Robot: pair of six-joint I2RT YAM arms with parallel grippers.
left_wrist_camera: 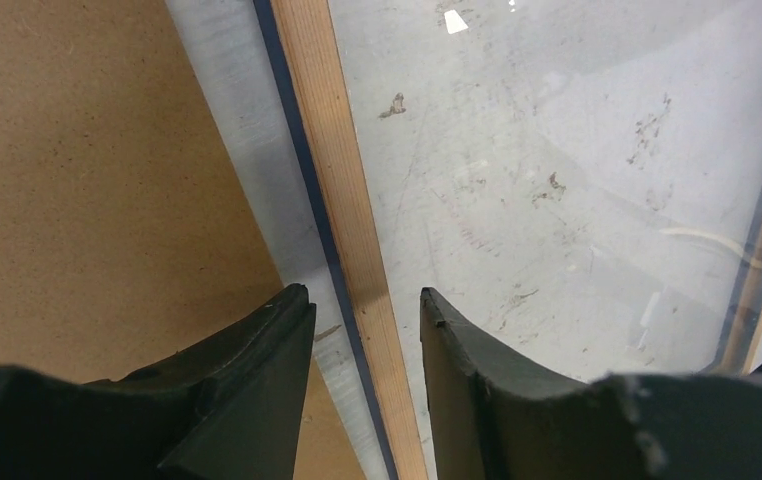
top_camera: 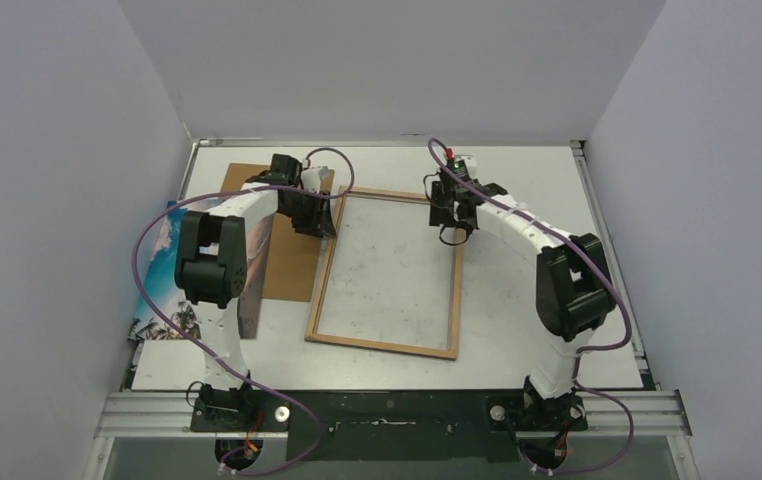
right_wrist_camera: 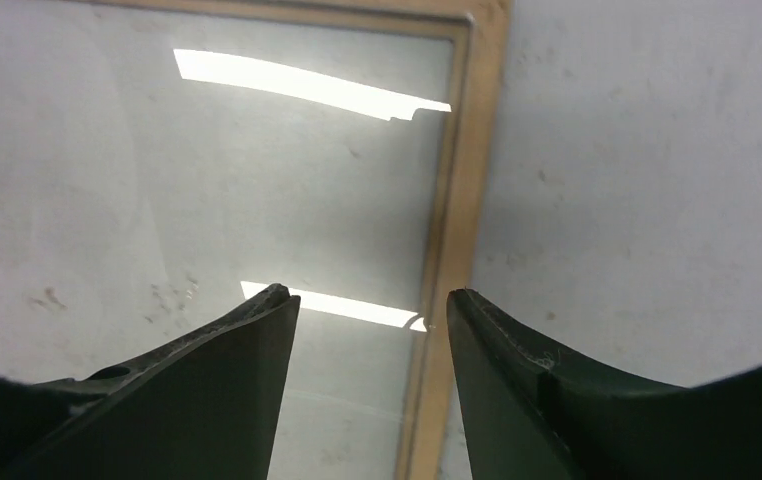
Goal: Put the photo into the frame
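Observation:
An empty wooden frame [top_camera: 382, 346] lies flat in the middle of the table, with its clear pane showing the table beneath. At the far left lies the photo [top_camera: 164, 270], a picture with blue, partly hidden by my left arm. In the left wrist view my left gripper is open, one finger on either side of the frame's left bar [left_wrist_camera: 347, 200], seen from above. Over the frame's right bar [right_wrist_camera: 465, 170], near its far right corner, my right gripper stands open. Nothing is held in either.
A brown backing board [top_camera: 290, 265] lies between the photo and the frame, close to the frame's left bar. To the right of the frame the white table [top_camera: 502, 320] is clear. Purple cables loop above both arms.

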